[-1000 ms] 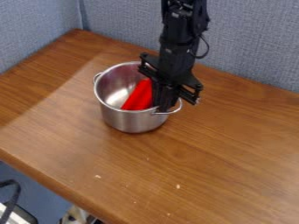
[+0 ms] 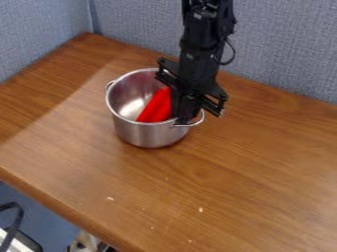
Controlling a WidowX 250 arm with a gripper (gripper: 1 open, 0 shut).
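Note:
A silver metal pot [image 2: 138, 130] with side handles stands on the wooden table, holding a long red object [image 2: 154, 105]. The black gripper [image 2: 180, 113] reaches down into the pot's right side, beside the red object. Its fingertips are dark and partly hidden, so whether they hold anything cannot be seen.
The wooden table [image 2: 250, 197] is clear to the right, front and left of the pot. Grey padded walls [image 2: 290, 59] stand behind. Some dark cables or parts [image 2: 14, 221] are at the lower left edge.
The gripper has shifted very slightly at the pot's right side; the pot and red object look almost unchanged.

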